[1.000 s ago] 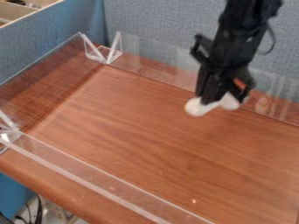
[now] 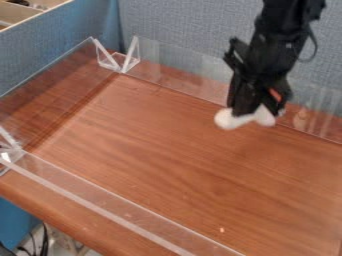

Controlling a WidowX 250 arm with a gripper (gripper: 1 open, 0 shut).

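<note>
My black gripper [image 2: 246,108] hangs over the back right part of the wooden table [image 2: 160,160], pointing down. A white object [image 2: 230,120] shows at its lower end, with another white patch to the right; I cannot tell whether these are gripper parts or something behind it. The fingertips are dark and blurred, and I cannot make out any gap or held item between them.
Clear plastic walls edge the table, with clear corner brackets [image 2: 118,58] at the back left and the left side. Blue-grey padded panels stand behind. A wooden box [image 2: 20,12] is at the top left. The tabletop is otherwise bare.
</note>
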